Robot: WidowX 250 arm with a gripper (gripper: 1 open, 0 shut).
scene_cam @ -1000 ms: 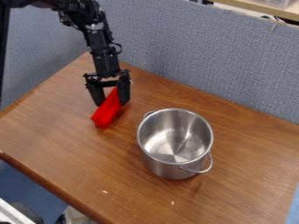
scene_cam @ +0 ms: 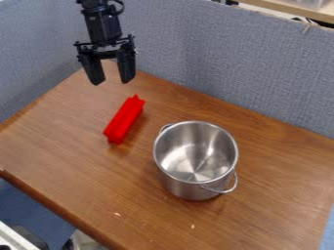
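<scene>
My black gripper (scene_cam: 109, 67) hangs high over the back-left of the wooden table, its two fingers apart and nothing between them. Below it and a little to the right, a red elongated block (scene_cam: 124, 119) lies diagonally on the tabletop. A steel pot (scene_cam: 196, 176) with side handles stands upright to the right of the block, apart from it.
Padded grey walls (scene_cam: 235, 59) bound the table at the left and back. A pale wooden shelf (scene_cam: 280, 6) is at the top right. The tabletop (scene_cam: 92, 176) is bare at front-left and on the right.
My gripper has risen and moved back-left from around the red block, which stays on the table in about the same place. The pot has not moved.
</scene>
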